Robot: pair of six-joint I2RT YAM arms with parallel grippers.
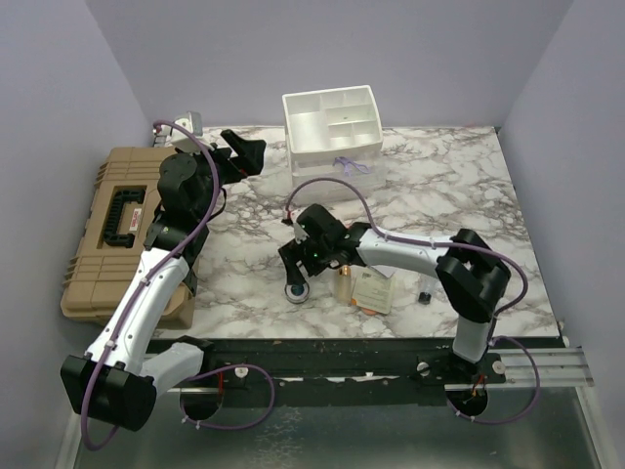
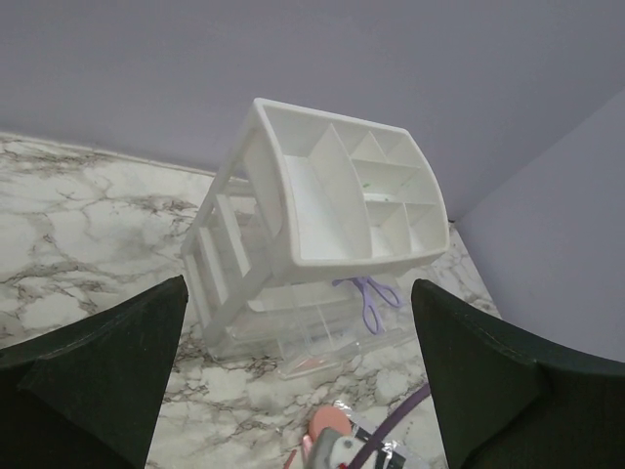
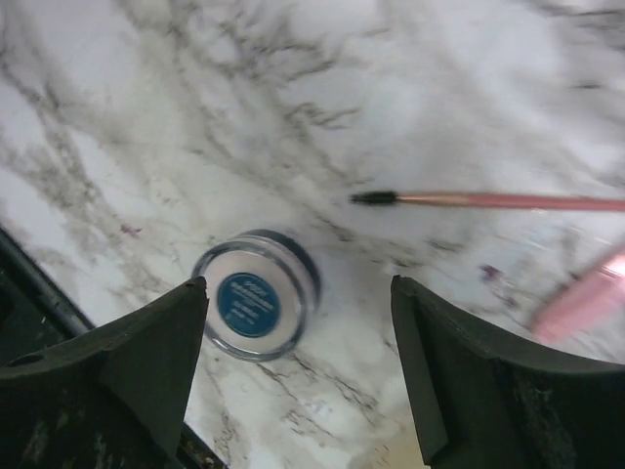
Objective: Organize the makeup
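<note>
My right gripper hangs low over the front middle of the table, open, just above a round jar with a blue label, which sits between and beyond its fingertips in the right wrist view. A brush and a blurred pink item lie beside the jar. My left gripper is raised at the back left, open and empty. The white organizer stands at the back, with lilac scissors in its lower part. A bottle, cards and a small tube lie front right.
A closed tan case fills the left side. Marble table is otherwise clear at the back right and front left. Walls enclose the back and sides.
</note>
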